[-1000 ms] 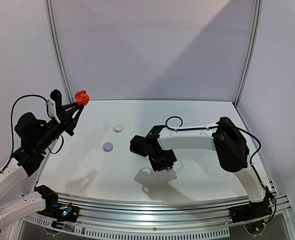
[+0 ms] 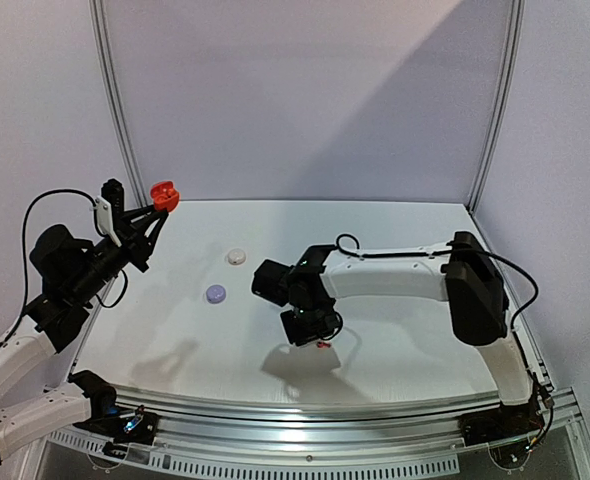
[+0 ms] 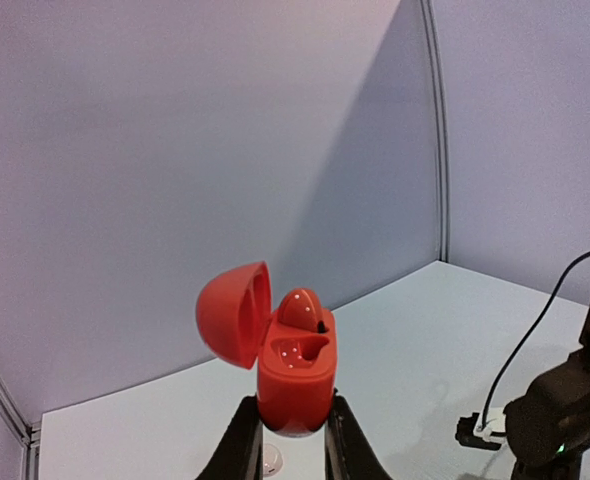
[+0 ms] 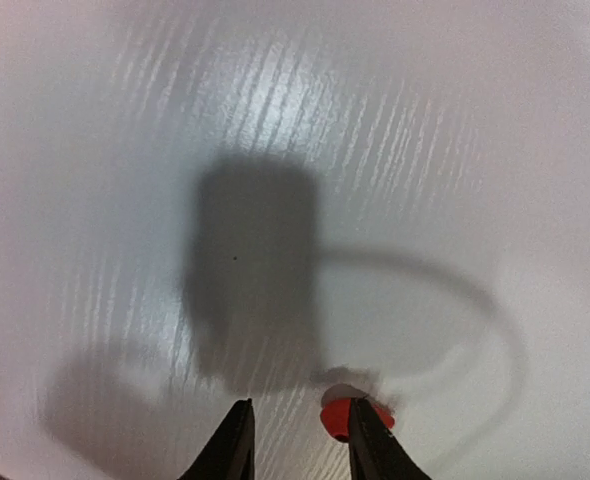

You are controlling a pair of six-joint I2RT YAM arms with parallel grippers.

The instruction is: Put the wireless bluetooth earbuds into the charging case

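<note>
The red charging case (image 3: 295, 385) is held up at the left, with my left gripper shut on its lower part. Its lid (image 3: 230, 315) stands open. Inside, a rounded red earbud (image 3: 300, 308) appears to fill one slot, while the nearer hollow looks empty. On the white table lies another red earbud (image 4: 337, 418), also visible in the top view as a small red spot (image 2: 323, 345). My right gripper points down over it, fingers apart. One finger (image 4: 363, 440) partly covers the earbud, which sits off-centre toward that finger; contact cannot be judged.
A lilac disc (image 2: 216, 294) and a whitish disc (image 2: 236, 257) rest on the table left of the right arm (image 2: 390, 275). A metal rail (image 2: 305, 410) runs along the front edge. Much of the table (image 2: 375, 225) is bare.
The right arm's gripper end has shifted slightly left, and the red earbud beneath it now shows in the top view. My left arm and the case stay still.
</note>
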